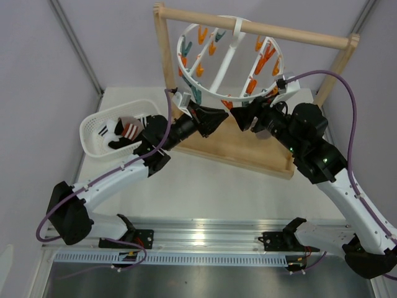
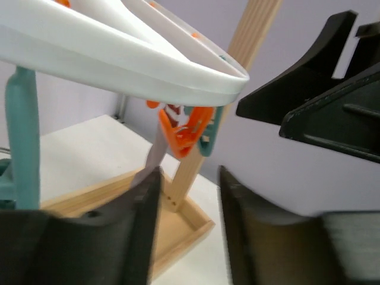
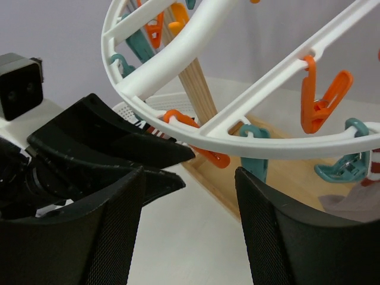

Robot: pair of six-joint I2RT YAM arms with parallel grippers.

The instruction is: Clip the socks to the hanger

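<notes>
The round white hanger [image 1: 220,74] with orange and teal clips hangs from a wooden frame. My left gripper [image 1: 217,121] is open just left of the lower front rim. My right gripper [image 1: 245,118] stands open at that rim's right, facing it; in the right wrist view an orange clip [image 3: 217,157] and a teal clip [image 3: 255,163] hang between and beyond its fingers. A greyish sock [image 3: 350,202] with a striped part hangs at a teal clip on the right. Other socks [image 1: 127,130] lie in a white basket [image 1: 87,146].
The wooden tray [image 1: 217,155] sits beneath the hanger between the frame's posts [image 1: 162,49]. The white table [image 1: 217,195] in front is clear. Both arms are close together at the hanger's front.
</notes>
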